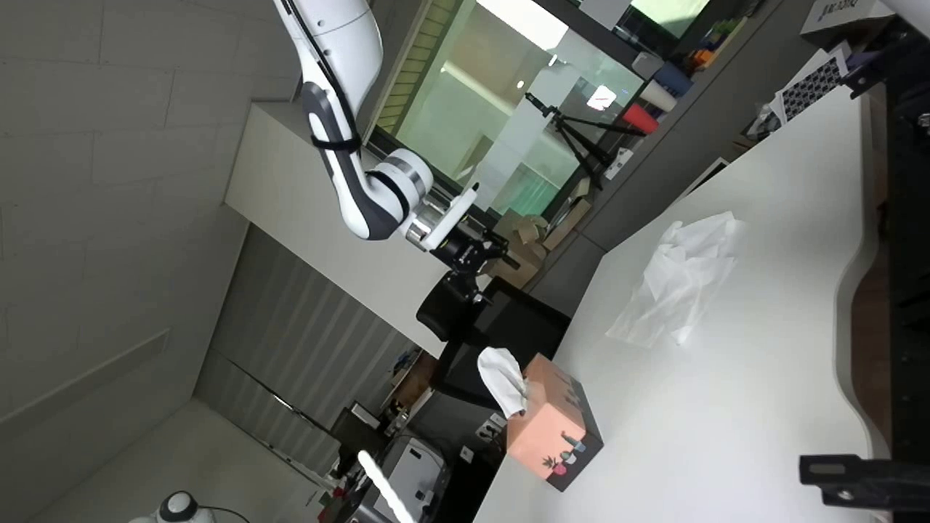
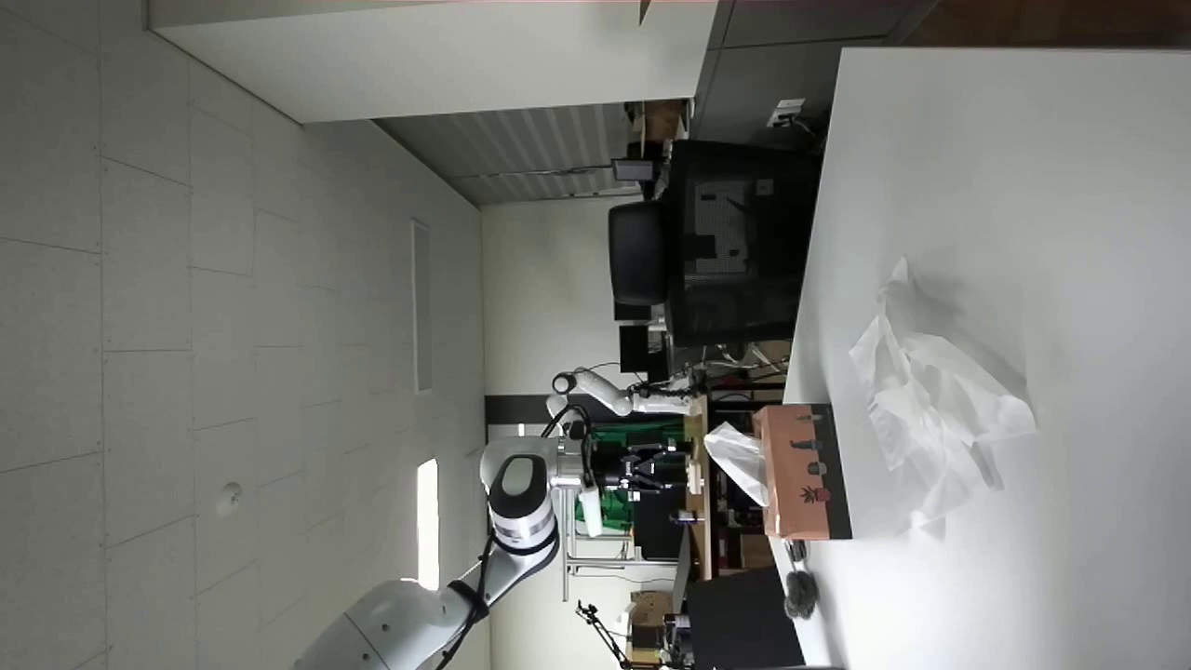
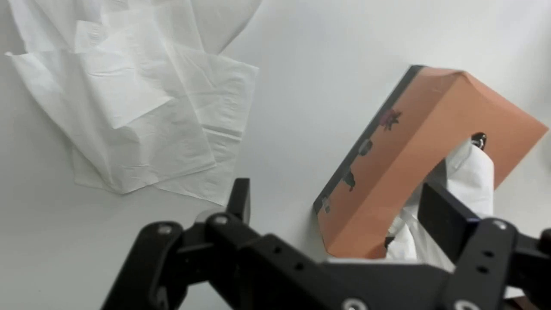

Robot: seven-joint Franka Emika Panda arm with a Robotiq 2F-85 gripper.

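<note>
An orange tissue box (image 3: 444, 113) with a dark base and plant pictures stands on the white table, a white tissue (image 3: 470, 173) sticking up from its slot. Apart from it lies a crumpled pile of white tissues (image 3: 139, 113), also seen as loose tissues (image 1: 684, 274) in exterior view 1. My gripper is open, its two black fingers wide apart with nothing held between them. In the wrist view one finger overlaps the box's slot and tissue. Both exterior views show the gripper (image 2: 675, 469) above the table level, clear of box and tissues.
The white table (image 1: 741, 375) has wide bare areas around the tissues. A black office chair (image 1: 514, 322) stands beyond its edge. A small dark fuzzy item (image 2: 800, 594) sits near the box in exterior view 2.
</note>
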